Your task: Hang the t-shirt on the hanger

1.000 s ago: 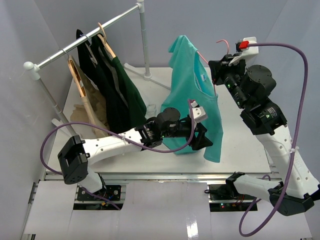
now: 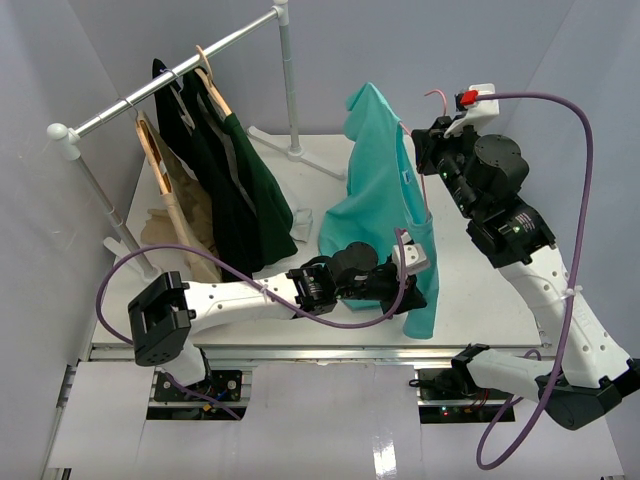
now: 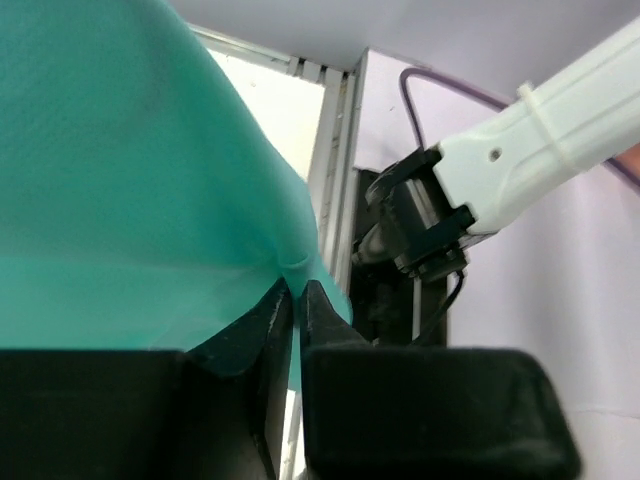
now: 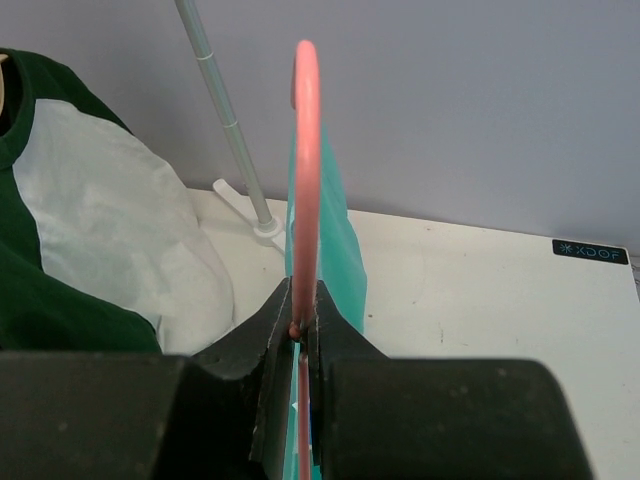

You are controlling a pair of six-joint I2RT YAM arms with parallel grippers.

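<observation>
The teal t shirt (image 2: 370, 190) hangs draped over a pink hanger (image 4: 305, 180), whose hook rises above my right gripper, shut on it. In the top view the right gripper (image 2: 428, 150) is high at the shirt's right. My left gripper (image 2: 400, 298) is low at the shirt's hem. In the left wrist view its fingertips (image 3: 278, 305) are closed on the teal fabric.
A white rack (image 2: 120, 105) with dark green, black and beige clothes on hangers stands at the left. The table (image 2: 490, 310) has bare room at the right, under my right arm.
My left gripper has moved down and toward the right and has closed on the shirt. The right gripper and hanger have shifted slightly left.
</observation>
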